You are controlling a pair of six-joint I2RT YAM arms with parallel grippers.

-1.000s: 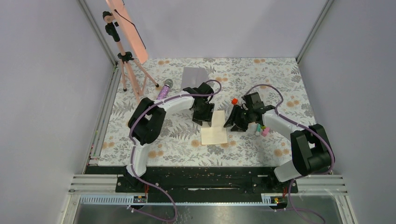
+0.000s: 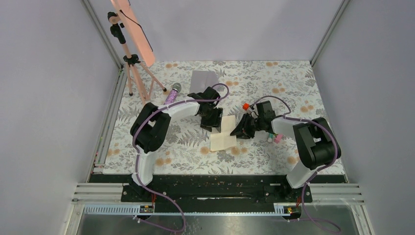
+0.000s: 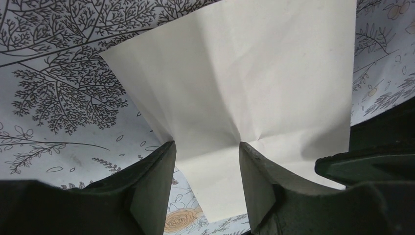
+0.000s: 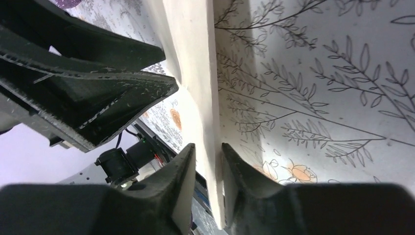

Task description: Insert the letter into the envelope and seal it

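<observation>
The cream folded paper (image 2: 223, 139) lies at mid-table; I cannot tell whether it is letter, envelope or both. A crease crosses it in the left wrist view. My left gripper is shut on the cream paper (image 3: 274, 63), a finger at either side of the held part near the crease. In the right wrist view, the paper's edge (image 4: 198, 103) runs as a narrow strip between the fingers of my right gripper, which is part open around it. The paper's inside is hidden.
A grey sheet (image 2: 203, 80) lies behind my left gripper. A purple microphone (image 2: 173, 92) and a tripod stand (image 2: 139, 81) are at the left. An orange-red block (image 2: 245, 106) and a pink item (image 2: 278, 138) lie near the right arm. The front table strip is clear.
My right gripper has shifted left onto the paper's right side, its arm drawing inward. The paper's lower right edge has pulled slightly left. The left arm has moved slightly left.
</observation>
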